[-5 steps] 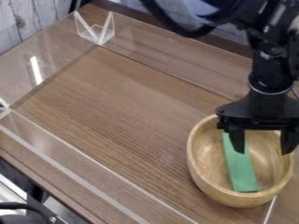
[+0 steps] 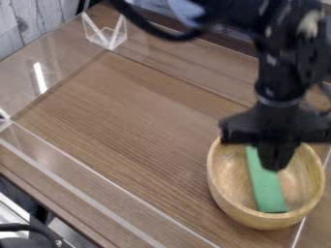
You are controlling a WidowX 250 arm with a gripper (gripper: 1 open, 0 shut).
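Observation:
My gripper hangs blurred over the right side of the table, above a tan bowl. A green rectangular object lies inside the bowl, its upper end near or behind the gripper's dark lower parts. The gripper's fingertips are blurred, so whether anything is between them is hard to see; it looks shut.
The wooden table is clear across the middle and left. A clear plastic holder stands at the back left. Black cables lie off the table's edge at the lower left.
The gripper has shifted to the left and closed, and is now moving, blurred, with the bowl and green object still showing below it. The bowl stays in place.

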